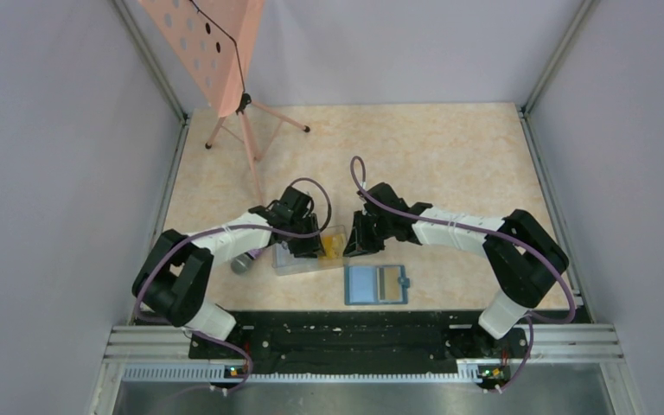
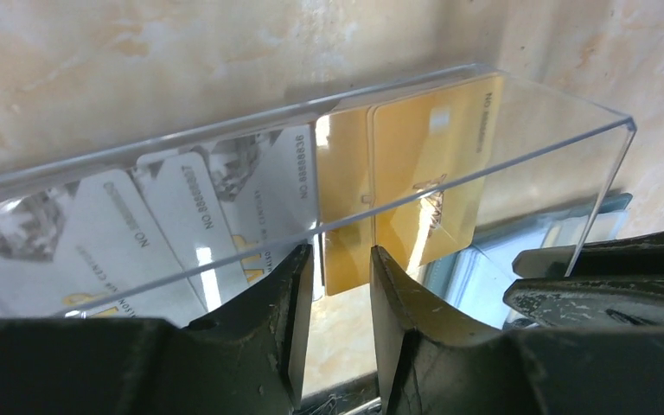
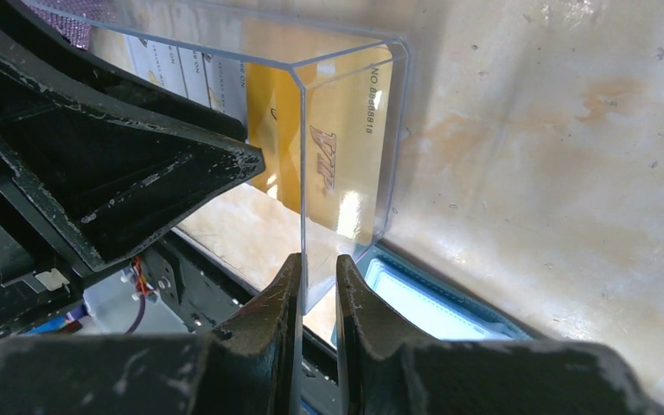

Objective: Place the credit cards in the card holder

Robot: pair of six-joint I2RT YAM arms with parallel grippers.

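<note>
A clear box (image 2: pixel 571 99) on the table holds white cards (image 2: pixel 264 190) and gold cards (image 2: pixel 450 112), which overlap in a row. My right gripper is shut on the box's clear end wall. Over the box, my left gripper has its fingers parted, with a narrow gap and no card gripped between them; the edges of a gold and a white card show beyond the gap. In front of the box lies the blue card holder (image 1: pixel 376 284), open flat, with a gold-coloured right side.
A purple microphone with a grey head lies left of the box by the left arm. At the back left is a pink stand (image 1: pixel 245 130) on tripod legs. Free table lies behind the arms and to the right.
</note>
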